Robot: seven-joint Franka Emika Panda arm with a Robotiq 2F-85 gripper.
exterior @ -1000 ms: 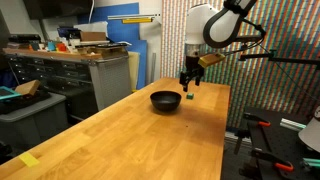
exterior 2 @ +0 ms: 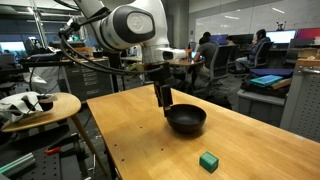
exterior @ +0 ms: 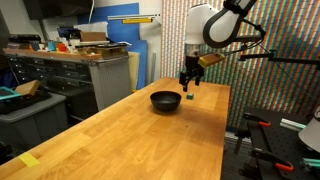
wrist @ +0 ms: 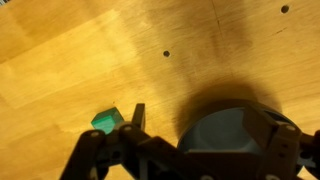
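A black bowl stands upright on the wooden table, looking empty in exterior view 2. The small green block lies on the tabletop apart from the bowl, nearer that camera. Above the table, close over the bowl, hangs my gripper. Its fingers are spread wide in the wrist view, with nothing held between them. There the bowl's dark rim shows below and partly behind the gripper, while the block is off to the left.
Much of the wooden table is bare. A shelf with a blue-topped tray stands beyond the table. At the right in exterior view 1 is a black stand, off the tabletop.
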